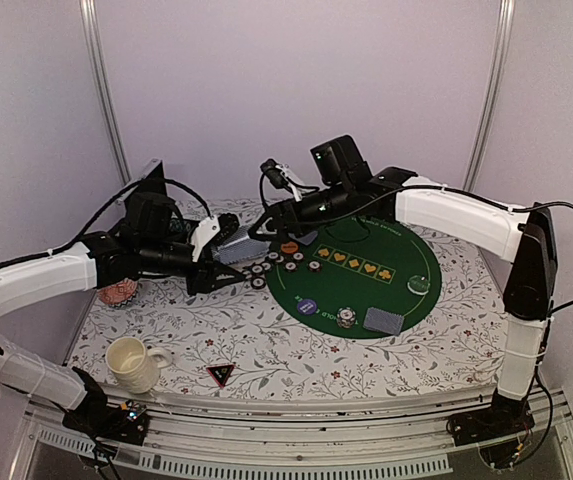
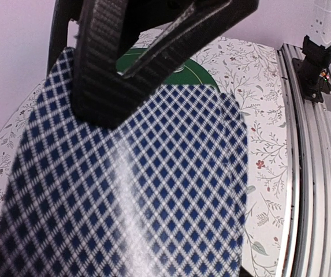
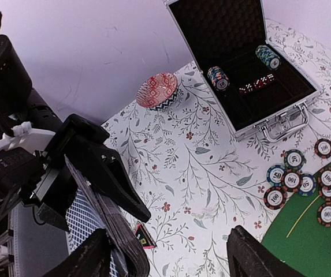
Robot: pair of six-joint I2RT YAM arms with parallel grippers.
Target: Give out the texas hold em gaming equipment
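My left gripper (image 1: 216,270) is shut on a deck of blue checked cards (image 2: 125,190), which fills much of the left wrist view and shows as a pale block (image 1: 234,248) in the top view. My right gripper (image 1: 264,228) is at the deck's upper end from the right; its dark fingertips (image 3: 243,254) stand apart in the right wrist view, with the deck beside the left one. The green poker mat (image 1: 356,300) holds card decks (image 1: 383,321) and chips (image 1: 307,306). Loose chips (image 3: 275,197) lie along its left edge.
An open chip case (image 3: 252,109) stands at the back left, near a red bowl (image 3: 156,92). A mug (image 1: 134,365) and a small triangular sign (image 1: 220,374) are at the front left. The front middle table is clear.
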